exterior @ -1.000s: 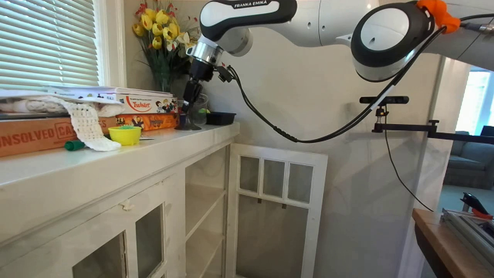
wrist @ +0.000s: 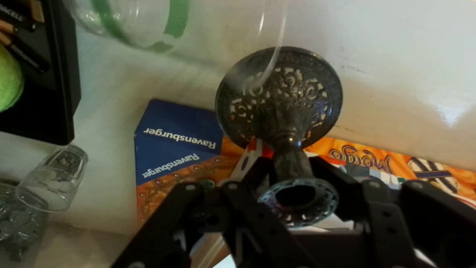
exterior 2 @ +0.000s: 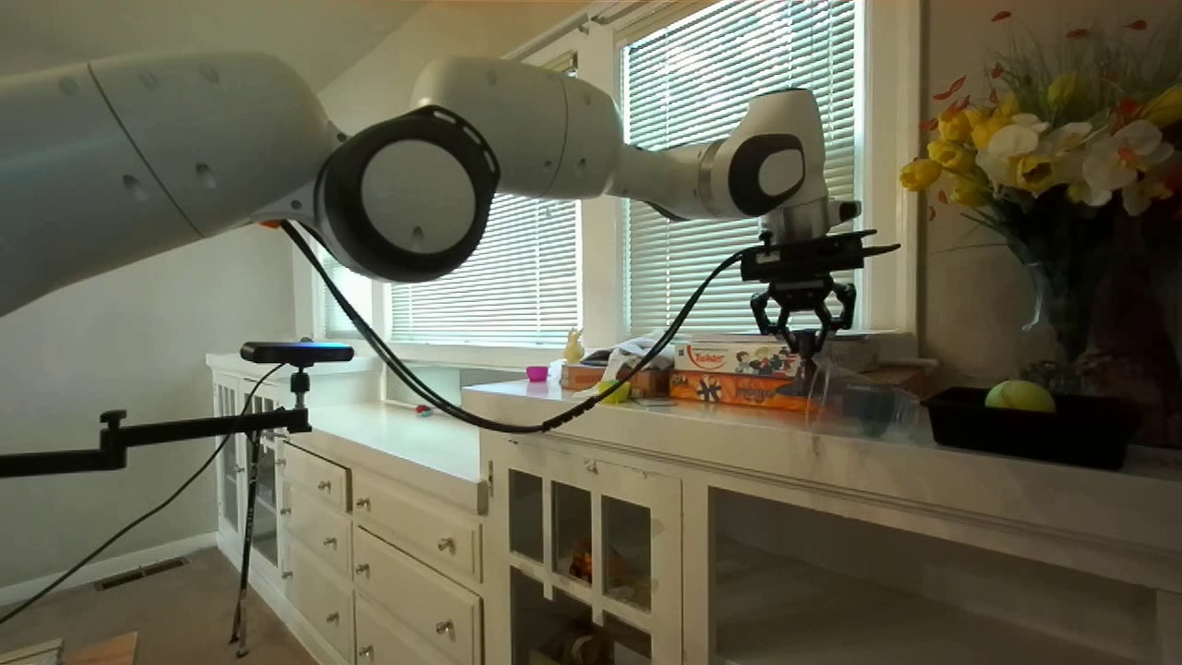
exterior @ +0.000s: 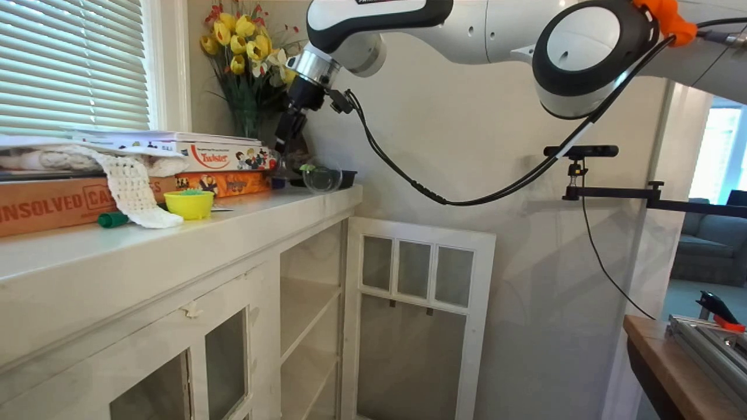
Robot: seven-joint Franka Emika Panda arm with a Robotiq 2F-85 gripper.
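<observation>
A dark metal candlestick with a pierced round base is clamped at its upper stem by my gripper, whose black fingers press from both sides. In exterior view 1 my gripper points down beside the game boxes, and the candlestick's base appears raised off the counter. A clear glass lies tipped on its side close to the candlestick. Its curved wall with green marks fills the top of the wrist view. In exterior view 2 my gripper partly hides the candlestick's top.
Stacked game boxes stand at the window side. A black tray holds a yellow-green ball and batteries. A small clear glass lies by the tray. The flower vase stands behind. The counter's front edge is close.
My gripper has risen with the candlestick, which stood on the counter before. The clear glass was upright behind it and now lies on its side, nearer the front edge.
</observation>
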